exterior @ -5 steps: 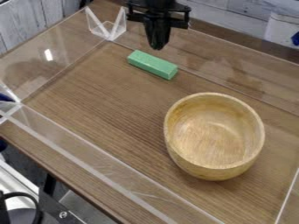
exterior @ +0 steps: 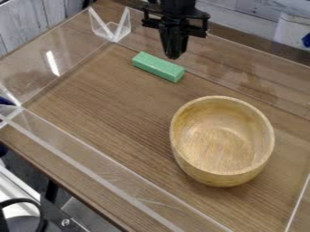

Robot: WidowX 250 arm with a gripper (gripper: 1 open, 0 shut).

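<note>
My black gripper (exterior: 176,47) hangs at the top middle, above and behind a green block (exterior: 158,66), its narrow tip pointing down with nothing seen between the fingers; it looks shut. The green block lies flat on the wooden table (exterior: 85,118). A round, light wooden bowl (exterior: 222,156) stands empty at the lower right.
A clear plastic piece (exterior: 109,25) is at the upper left. Dark cables (exterior: 31,204) lie at the bottom left corner. The middle and left of the table are otherwise clear, as is the area right of the block.
My gripper has shifted slightly to the right and changed its angle a little. The green block and bowl are where they were.
</note>
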